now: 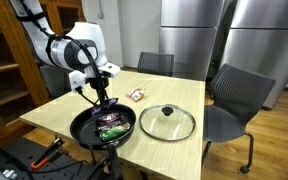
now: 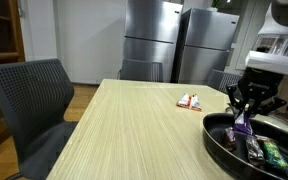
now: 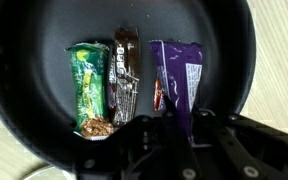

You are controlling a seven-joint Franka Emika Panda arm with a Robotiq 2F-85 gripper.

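Note:
A purple-wrapped bar (image 3: 179,75) is held in my gripper, which is shut on one end of it. In exterior view 1 the gripper (image 1: 103,101) is over the back part of the black pan (image 1: 77,133). Exterior view 2 has the purple bar (image 2: 243,125) pointing down from the fingers, above the pan's inside. Side by side in the pan lie a green-wrapped bar (image 3: 88,85) and a brown-wrapped bar (image 3: 124,75). A bit of red-orange wrapper (image 3: 159,98) shows beside the purple bar, partly hidden.
To the right of the pan a round glass lid (image 1: 167,124) lies on the table. A red-and-white packet (image 1: 136,95) rests behind the pan. Dark chairs (image 1: 229,105) stand around the table, whose far part is clear.

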